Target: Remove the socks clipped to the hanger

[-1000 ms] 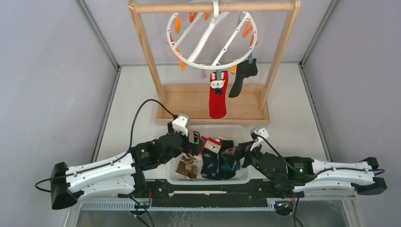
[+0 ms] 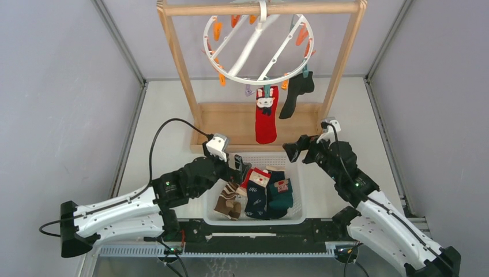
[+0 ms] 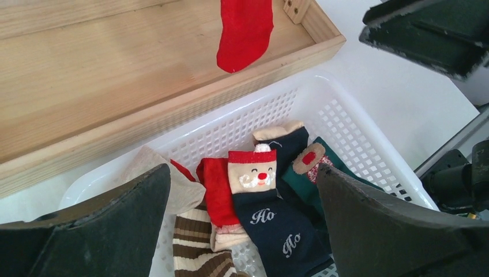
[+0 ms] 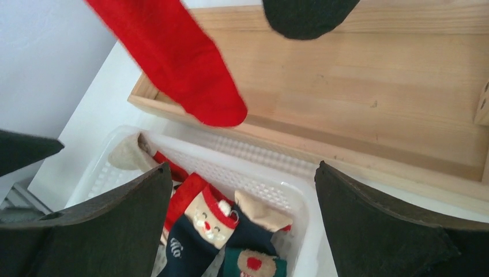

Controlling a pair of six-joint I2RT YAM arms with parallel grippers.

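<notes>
Two socks hang from the round white hanger (image 2: 234, 75): a red one with a white animal face (image 2: 266, 124) and, to its right, a dark grey one (image 2: 297, 92). In the right wrist view the red sock (image 4: 184, 69) and the toe of the grey sock (image 4: 308, 17) are both above the fingers. My right gripper is open and empty, right of the basket's far corner in the top view. Over the basket's left side my left gripper is also open, holding nothing. The red sock's toe (image 3: 245, 40) shows ahead of it.
Several socks, among them a Santa sock (image 3: 259, 173), lie in the white basket (image 3: 357, 127) below the grippers. Behind it stands the wooden frame's base (image 2: 230, 124). Orange clips (image 2: 217, 30) sit around the hanger's ring.
My right arm has swung from over the basket up and toward the hanging socks. The left arm has shifted only slightly. The hanging socks sway a little.
</notes>
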